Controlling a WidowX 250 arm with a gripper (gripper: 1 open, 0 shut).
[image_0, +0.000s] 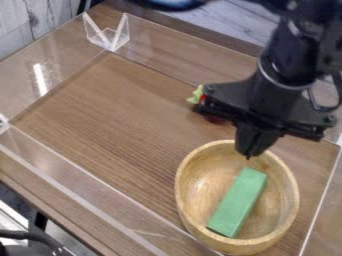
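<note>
A pale wooden bowl (194, 190) at the lower right holds a flat green block (238, 202). My dark gripper (251, 146) hangs just over the bowl's back rim, shut, with nothing visible held in it. Behind the gripper, at its left, a small red and yellow-green object (201, 100) is partly hidden.
The wooden table (100, 130) is clear across the left and middle. A clear plastic holder (107, 32) stands at the back left. Clear strips run along the left and front edges.
</note>
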